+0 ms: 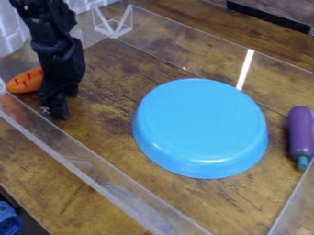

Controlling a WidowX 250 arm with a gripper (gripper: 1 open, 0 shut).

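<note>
My black gripper reaches down from the top left to the wooden floor of the clear-walled tray, just right of an orange carrot, which lies near the left wall and is partly behind it. The fingertips are dark and low, and I cannot tell whether they are open or shut, or touching the carrot.
A large blue disc, like an upturned plate, fills the middle right. A purple eggplant-like object lies at the right edge. A blue item is outside at the bottom left. The floor behind and left of the disc is clear.
</note>
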